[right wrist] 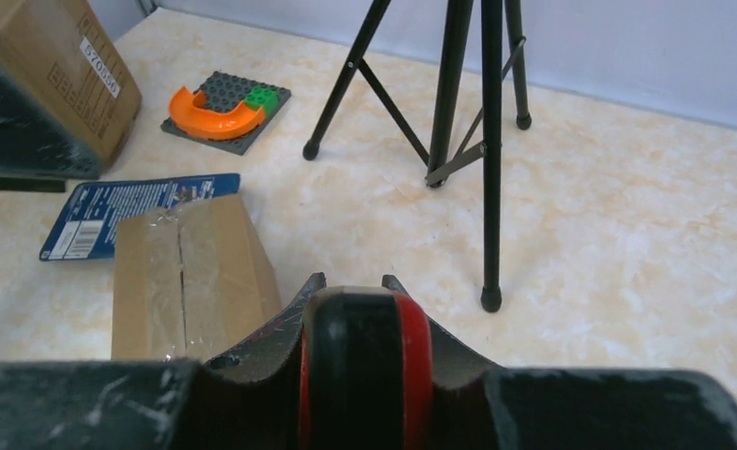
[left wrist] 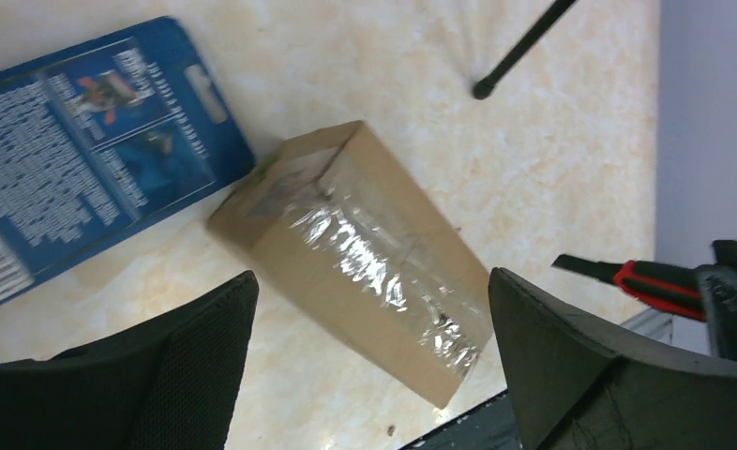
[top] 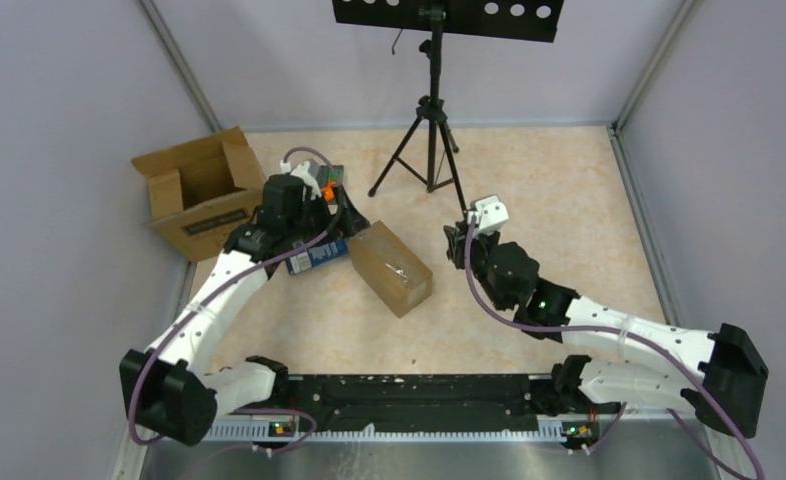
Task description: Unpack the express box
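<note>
A taped brown cardboard box [top: 391, 268] lies aslant in the middle of the table. Clear tape runs along its top, and a thin dark line shows down the tape in the right wrist view. My left gripper [top: 351, 215] hovers over the box's far left end, open, its fingers [left wrist: 182, 361] wide apart and holding nothing. To the right of the box, clear of it, my right gripper [top: 455, 245] is shut on a red-and-black tool [right wrist: 355, 366], seemingly a cutter. A dark pointed tip sticks out from it in the left wrist view.
A blue printed card [left wrist: 93, 150] lies against the box's left end. Behind it is a grey studded plate [right wrist: 229, 94] with an orange piece [right wrist: 213, 117]. An open carton [top: 209, 215] stands far left, a black tripod stand [top: 432, 110] behind. The right side is otherwise free.
</note>
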